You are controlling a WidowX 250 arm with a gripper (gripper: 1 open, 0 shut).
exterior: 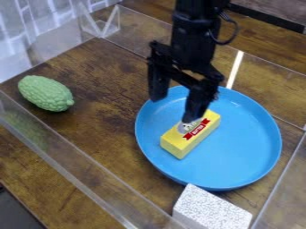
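My black gripper (pixel 180 93) reaches down from the top over the blue plate (pixel 239 152), its two fingers apart with nothing between them. They hang just above and around a yellow box with a red label (pixel 184 139), which lies on the plate, its upper end partly near the right finger.
A green bumpy vegetable toy (pixel 46 93) lies on the wooden table at the left. A white speckled block (pixel 210 211) sits below the plate at the bottom right. Transparent walls edge the table. The table left of the plate is clear except for the green vegetable toy.
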